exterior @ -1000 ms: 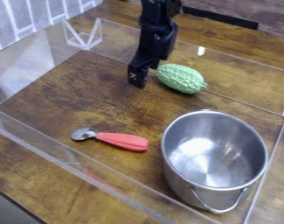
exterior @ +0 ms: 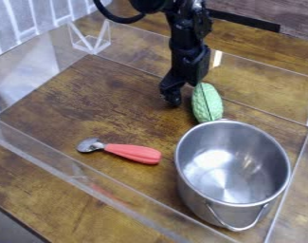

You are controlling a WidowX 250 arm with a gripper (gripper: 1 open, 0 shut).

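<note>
The black gripper [exterior: 184, 89] is low over the wooden surface at upper middle, its fingers at the left end of a bumpy green vegetable [exterior: 207, 102]; it looks open. The vegetable lies lengthwise toward the viewer, just behind a large steel pot [exterior: 231, 171], which is empty. A pizza cutter with a red handle [exterior: 131, 152] lies at lower middle.
Clear plastic walls [exterior: 67, 171] border the wooden work area. The left part of the surface [exterior: 81, 104] is bare. The pot fills the lower right.
The green vegetable has turned from slanting to nearly pointing toward the viewer and shifted slightly. The gripper has moved a little right and down toward it.
</note>
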